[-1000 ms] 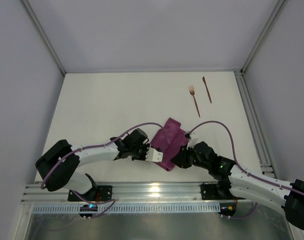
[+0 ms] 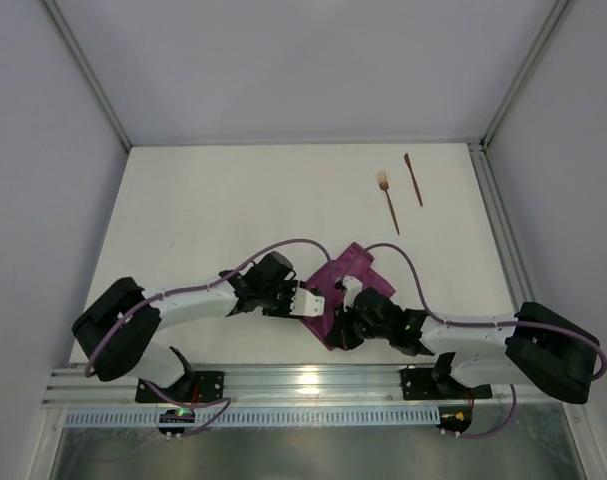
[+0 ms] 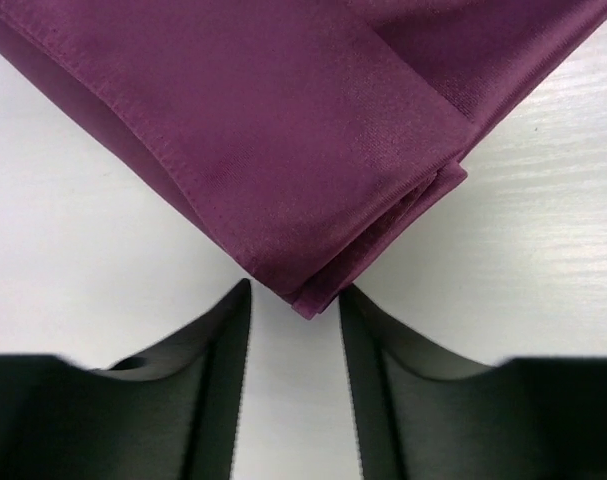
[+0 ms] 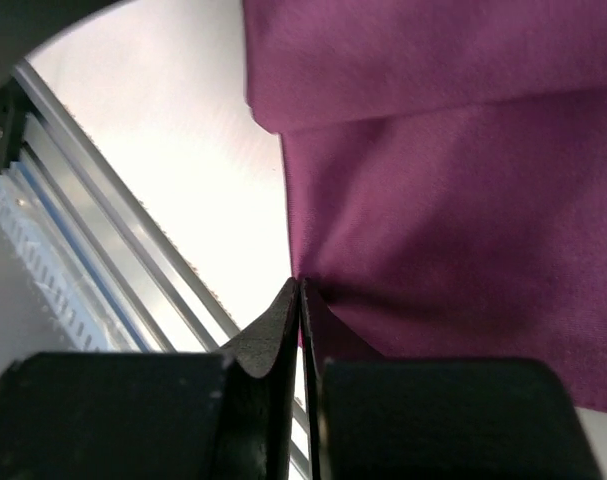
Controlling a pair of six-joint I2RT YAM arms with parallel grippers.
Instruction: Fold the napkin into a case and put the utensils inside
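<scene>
The purple napkin [image 2: 363, 268] lies folded near the front middle of the table. In the left wrist view my left gripper stands part open at a layered corner of the napkin [image 3: 323, 150]; whether the cloth is between its fingertips is unclear. My right gripper is shut on the napkin's edge [image 4: 433, 220] at the front, as the right wrist view shows. A fork [image 2: 384, 185] and a knife [image 2: 413, 180] lie side by side at the back right, clear of the napkin.
The white table [image 2: 213, 190] is clear at the back and left. A metal rail [image 2: 303, 380] runs along the front edge, close to both arms. Grey walls bound the sides and back.
My right gripper has moved left and forward onto the napkin's front part. The napkin has shifted slightly toward the front right. The left arm has barely moved.
</scene>
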